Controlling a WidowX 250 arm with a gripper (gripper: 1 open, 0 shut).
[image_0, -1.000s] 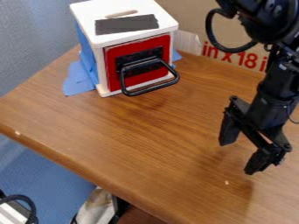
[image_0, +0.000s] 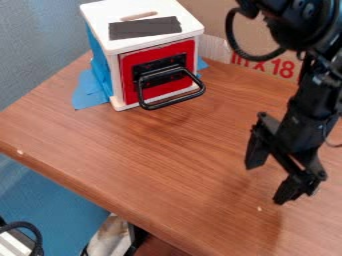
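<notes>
My black gripper (image_0: 267, 172) hangs low over the right side of the wooden table, pointing down, its two fingers spread apart with nothing visible between them. Up and to the left of it stands a small white toy oven (image_0: 127, 28) with a red front door (image_0: 144, 63) and a black bar handle (image_0: 174, 98). A dark strip and a light wooden stick lie on its top. Blue material (image_0: 90, 92) lies under and beside it.
A cardboard box (image_0: 214, 25) with red print stands behind. The table (image_0: 120, 160) is bare at the centre and left front. Beyond its left edge are a blue floor and some objects at the bottom.
My gripper has shifted very slightly, a little to the left and down at its fingertips. The oven has not moved.
</notes>
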